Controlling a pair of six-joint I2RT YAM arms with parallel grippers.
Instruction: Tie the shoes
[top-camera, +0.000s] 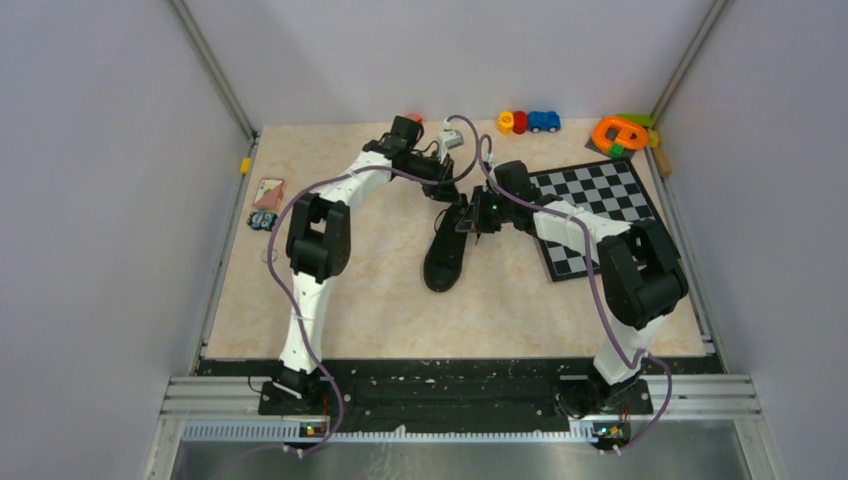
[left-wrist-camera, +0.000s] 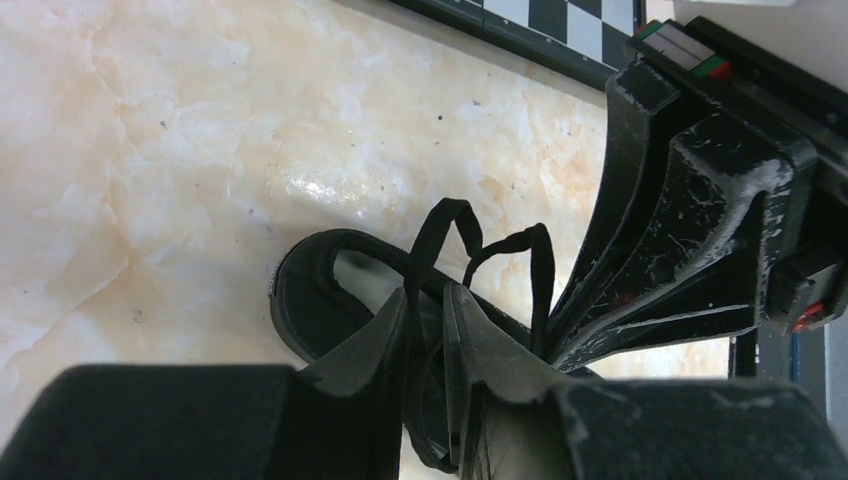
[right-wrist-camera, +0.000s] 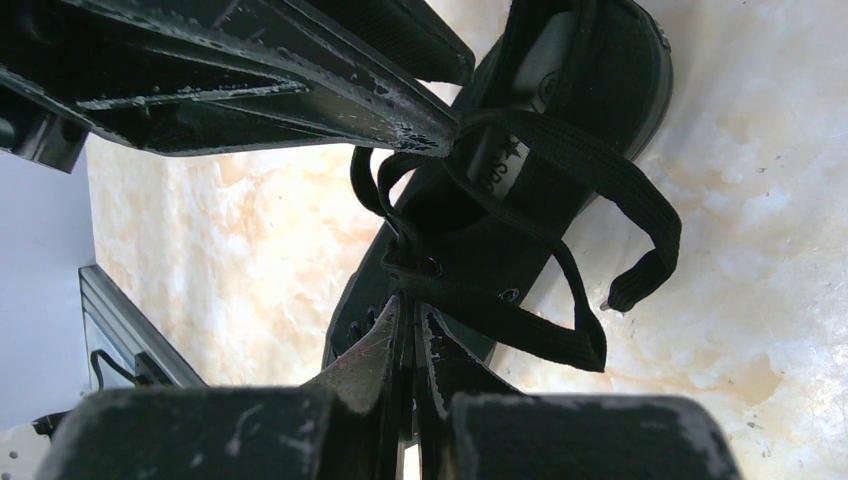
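Note:
A black shoe (top-camera: 442, 262) lies in the middle of the table, its laces (right-wrist-camera: 630, 200) looped loosely over the opening. My left gripper hangs over the heel end; its fingertips are close together around a standing lace loop, and whether they grip it I cannot tell. My right gripper is shut low at the lacing, where laces cross at its tips; what is between them is unclear. In each wrist view the other gripper reaches in close.
A checkerboard (top-camera: 590, 185) lies to the right. Toy blocks and a car (top-camera: 543, 121) stand along the back, small items at the left. The front of the table is clear.

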